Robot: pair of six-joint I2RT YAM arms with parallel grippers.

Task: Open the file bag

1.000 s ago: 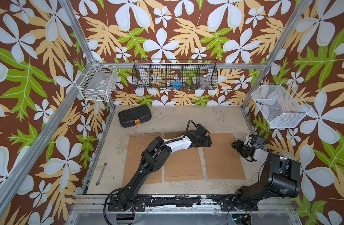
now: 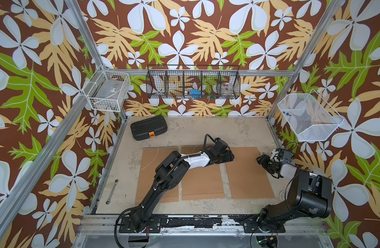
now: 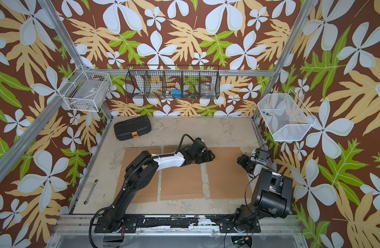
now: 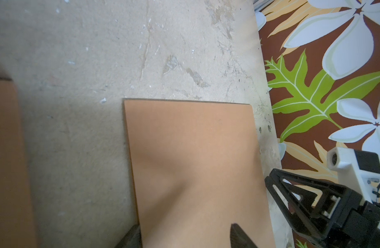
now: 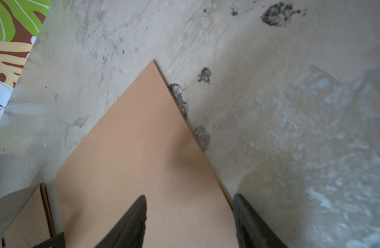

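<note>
Three flat brown pieces, like file bags, lie side by side on the table. The rightmost one (image 2: 247, 177) is between my two arms. Over its left side is my left gripper, its fingers apart and nothing visible between them but the brown surface below. One fingertip (image 4: 132, 235) overlaps the bag's left edge in view; whether it touches cannot be told. My right gripper is at the right side, also open, one fingertip (image 5: 239, 204) by the bag's edge and the other over its surface. No opening of the bag can be made out.
The middle brown piece (image 2: 202, 181) and left brown piece (image 2: 150, 177) lie partly under my left arm. A black case (image 2: 148, 127) sits at the back left and a wrench (image 2: 112, 191) at the front left. Wire baskets (image 2: 192, 84) hang at the back. The table's back strip is clear except for the black case at its left.
The rightmost brown piece has shifted slightly to the right, its front edge most. Both arms have stayed almost where they were.
</note>
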